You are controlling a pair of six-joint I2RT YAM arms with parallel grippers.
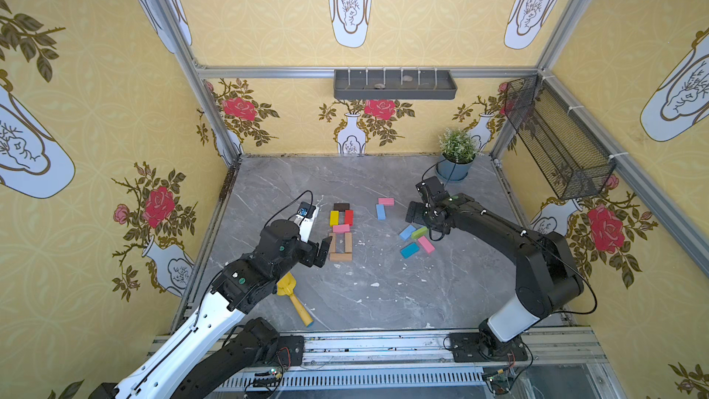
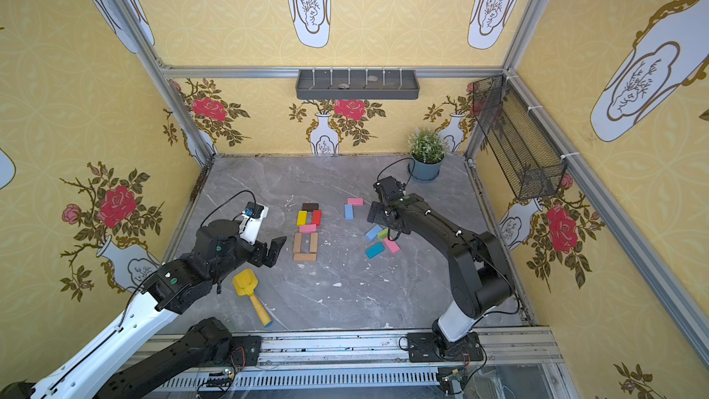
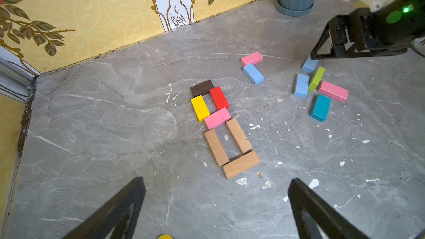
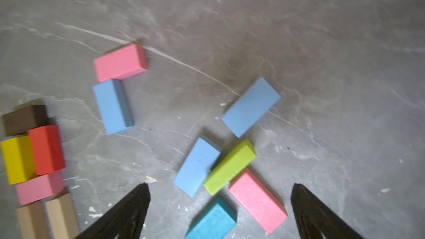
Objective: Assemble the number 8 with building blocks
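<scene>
Wooden, pink, yellow, red and dark blocks lie as two stacked loops, an 8 shape. In the left wrist view its top is the dark brown block [image 3: 201, 88], with the yellow block [image 3: 200, 108] and red block [image 3: 219, 97] below. The pink middle block [image 3: 217, 118] sits above two upright tan blocks [image 3: 239, 135], and a tan block [image 3: 241, 164] closes the bottom. My left gripper [image 1: 319, 252] is open beside the lower loop, holding nothing. My right gripper is open and empty above loose blocks: light blue [image 4: 251, 107], green [image 4: 230, 167], pink [image 4: 258, 200] and teal [image 4: 212, 221].
A pink block [image 4: 120, 62] and a blue block [image 4: 113, 106] lie touching, apart from the 8. The yellow scoop [image 1: 295, 299] rests near the front left. A potted plant [image 1: 455, 155] stands at the back right. The table's left side is otherwise clear.
</scene>
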